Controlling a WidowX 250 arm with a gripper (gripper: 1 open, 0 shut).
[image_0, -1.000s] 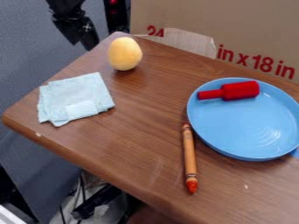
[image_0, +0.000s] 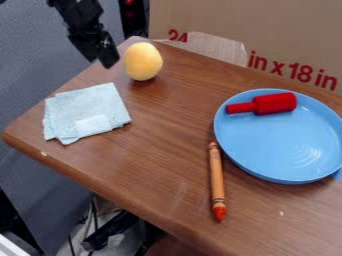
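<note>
My black gripper (image_0: 96, 52) hangs at the top left, beside the table's back left corner, left of a yellow round object (image_0: 143, 61); whether it is open or shut is unclear. A light blue folded cloth (image_0: 83, 113) lies on the left of the table. A blue plate (image_0: 281, 150) on the right holds a red cylinder with a handle (image_0: 274, 103). An orange crayon (image_0: 217, 185) lies just left of the plate.
The wooden table (image_0: 154, 170) has clear room in its middle and front. A cardboard box (image_0: 241, 30) stands along the back. The floor shows left of the table.
My gripper has moved down and slightly right over the last second. The objects on the table have not moved.
</note>
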